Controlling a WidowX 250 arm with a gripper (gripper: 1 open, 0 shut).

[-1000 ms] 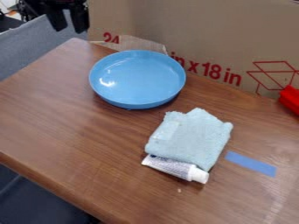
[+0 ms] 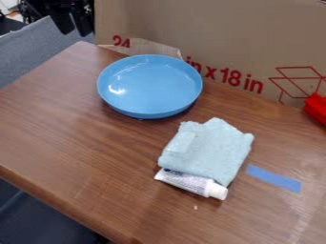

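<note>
A blue round plate [image 2: 149,86] lies toward the back of the wooden table [image 2: 90,162]. A pale, folded cloth [image 2: 208,148] rests at the right of centre, with a white tube [image 2: 192,182] lying along its front edge. My gripper [image 2: 69,15] is a dark shape at the top left, above and beyond the table's back-left, partly out of frame; its fingers are too dark and small to read clearly.
A cardboard box [image 2: 216,33] stands along the back. A red object [image 2: 315,110] sits at the right edge, and a strip of blue tape [image 2: 274,177] is on the table. The left front of the table is clear.
My gripper has shifted slightly at the top left of the view. The plate, cloth and tube are unchanged.
</note>
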